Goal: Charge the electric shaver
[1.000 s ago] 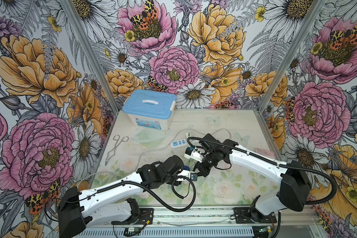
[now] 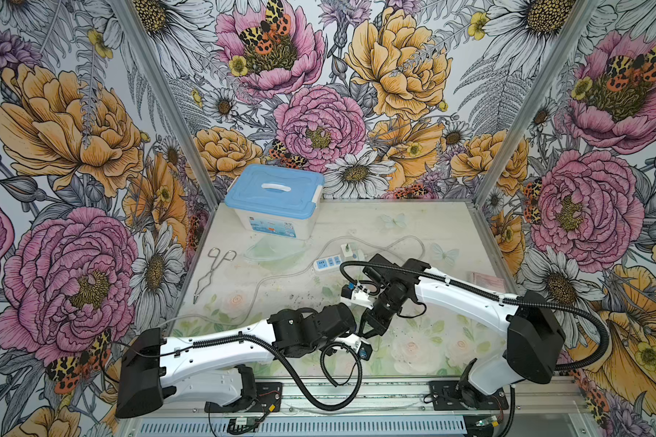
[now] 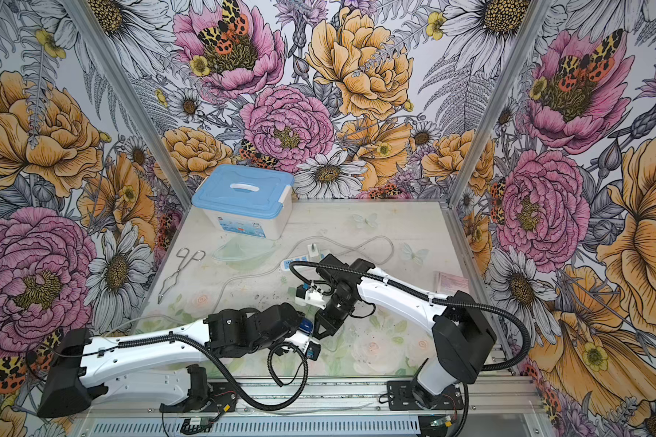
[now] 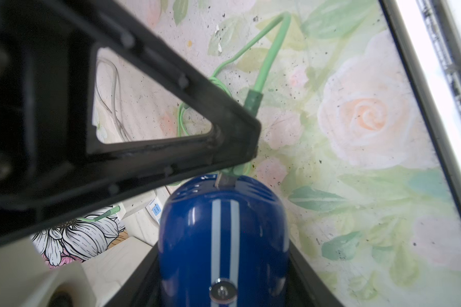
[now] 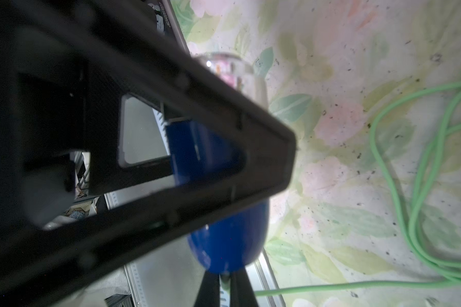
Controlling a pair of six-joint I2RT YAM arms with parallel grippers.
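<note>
The dark blue electric shaver (image 4: pixel 222 240) fills the lower middle of the left wrist view, its base facing my left gripper. My left gripper holds the shaver's body, with the clear head end projecting past the fingers. At the shaver's base sits the metal tip of the green charging cable (image 4: pixel 256 97); how deep it goes cannot be told. In the right wrist view, the right gripper's two fingers are shut on the cable's plug end. The cable (image 5: pixel 415 220) loops on the table. Overhead, the arms hide the shaver's lower part.
Behind the arms lies a white power strip (image 2: pixel 328 263) with a plug (image 2: pixel 347 252) in it. A blue-lidded box (image 2: pixel 273 204) stands at the back left, metal tongs (image 2: pixel 213 275) at the left. The back right of the table is mostly clear.
My left gripper has moved right and toward the table's front edge. My right gripper has shifted toward the front, down and a little right, still around the cable's plug end.
</note>
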